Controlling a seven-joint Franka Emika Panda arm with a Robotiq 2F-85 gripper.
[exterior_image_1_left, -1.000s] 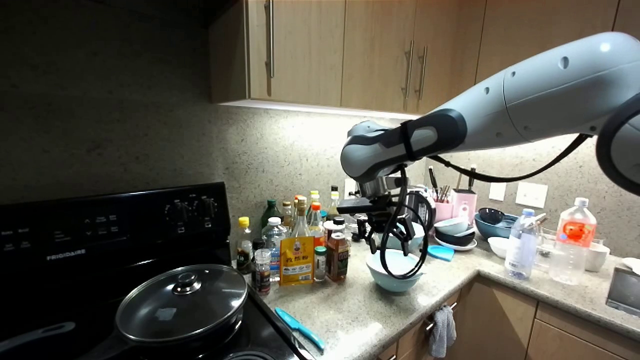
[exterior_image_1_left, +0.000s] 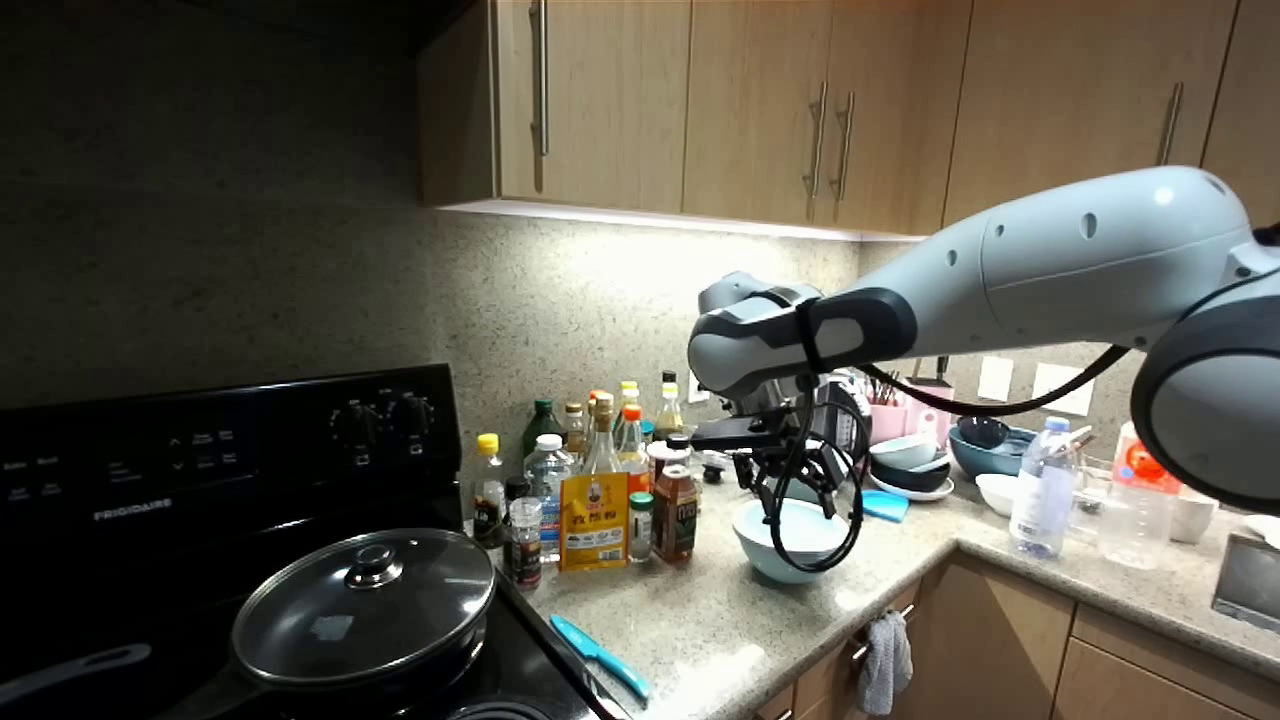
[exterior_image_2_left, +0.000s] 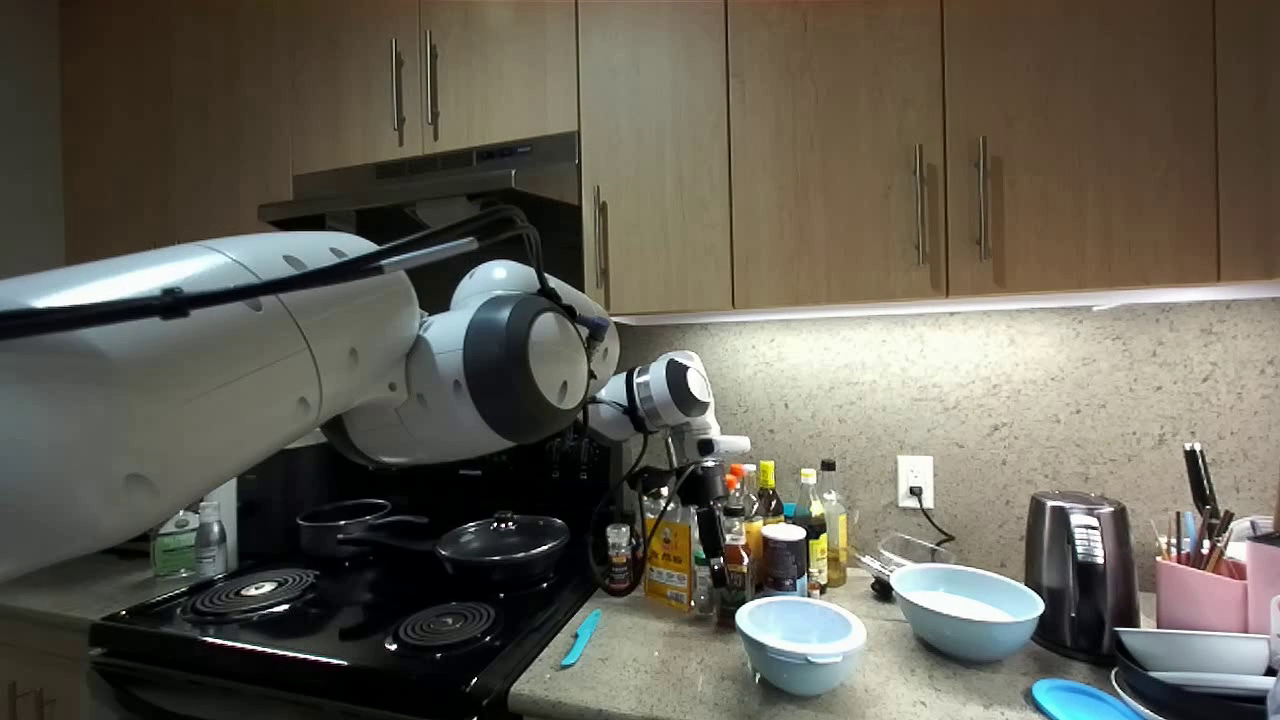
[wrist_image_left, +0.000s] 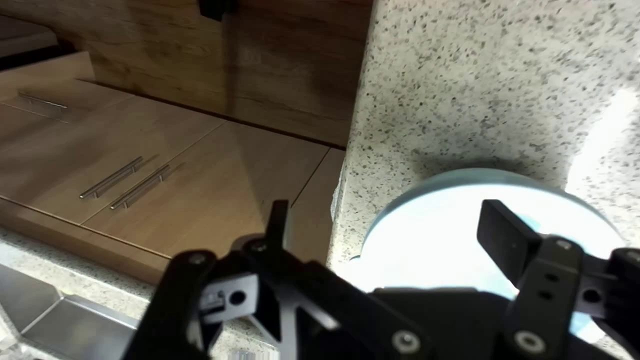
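Note:
A light blue bowl (exterior_image_1_left: 780, 554) rests on the counter near its front edge. Above it, with fingers pointing down, hangs my gripper (exterior_image_1_left: 800, 480); black cables loop in front of it. From the wrist, the gripper is open, its two fingers (wrist_image_left: 510, 240) wide apart. The bowl (wrist_image_left: 441, 231) shows below, mostly toward the right finger, its near part hidden by the gripper body. No object is visible between the fingers. A second light blue bowl (exterior_image_2_left: 966, 618) stands farther back, by the kettle.
Sauce bottles (exterior_image_1_left: 675, 516) and a yellow packet (exterior_image_1_left: 595, 522) crowd the back wall. A turquoise knife (exterior_image_1_left: 600, 658) lies beside the stove, where a lidded pan (exterior_image_1_left: 360, 612) sits. The kettle (exterior_image_2_left: 1086, 576) and plastic bottles (exterior_image_1_left: 1044, 498) stand farther right. Counter between knife and front bowl is clear.
My upper arm has come down, now covering part of the orange-labelled bottle. The gripper has shifted slightly right and changed its tilt. The bowls stay put.

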